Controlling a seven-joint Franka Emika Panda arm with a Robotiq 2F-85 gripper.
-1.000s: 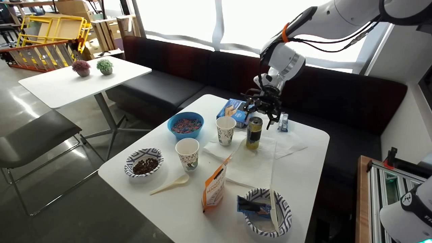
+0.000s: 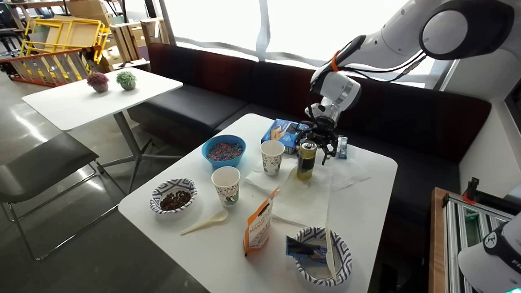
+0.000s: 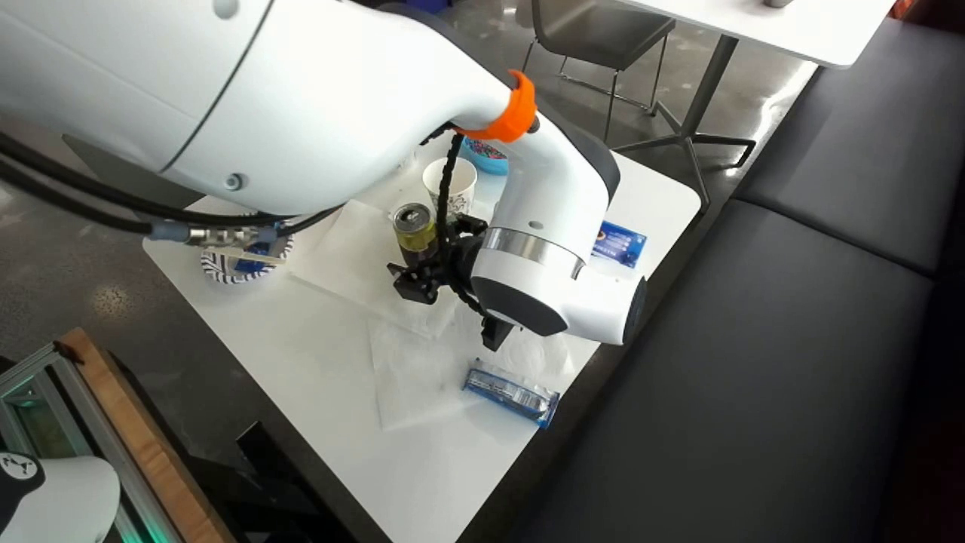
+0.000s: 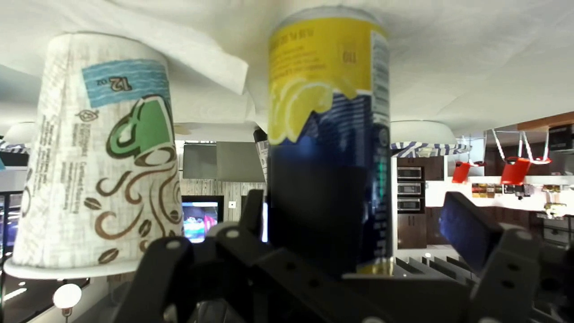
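Note:
A yellow and dark blue can stands upright on white paper on the table. Behind it, seen from the first exterior view, my gripper is low and open. In the wrist view, which is upside down, the can rises between the spread fingers of my gripper; whether either finger touches it I cannot tell. The right finger stands apart from the can. Close beside the can is a patterned paper cup, also seen in the second exterior view as a cup.
Around lie a blue box, a blue bowl, a second cup, an orange-white pouch, a spoon and two patterned bowls, one holding a wrapper. A blue packet lies near the bench-side edge.
The arm has come down and my gripper now sits lower, near the can's height. The can and the other things on the table stay where they were.

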